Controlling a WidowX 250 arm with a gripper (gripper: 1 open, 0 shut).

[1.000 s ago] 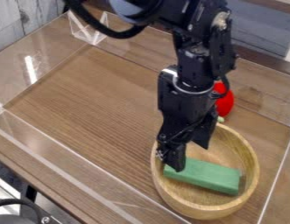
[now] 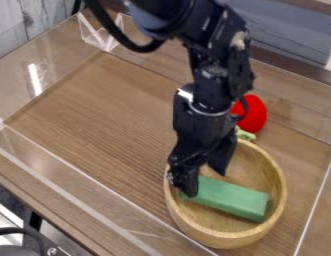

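A wooden bowl [image 2: 228, 229] sits at the lower right with a green block [image 2: 232, 199] inside it. My black gripper [image 2: 195, 170] reaches down over the bowl's back-left part, its fingertips low near the left end of the block. Whether the fingers hold anything cannot be made out. A red object [image 2: 251, 112] lies behind the gripper on the right, partly hidden by it, with a small pale green piece below it.
The wooden table [image 2: 81, 120] is bare on the left and in front of the bowl's left side. A grey edge runs along the back, and a white wire item stands at the upper left.
My gripper has shifted slightly left and its fingers have changed position over the bowl. The green block sits slightly further left.
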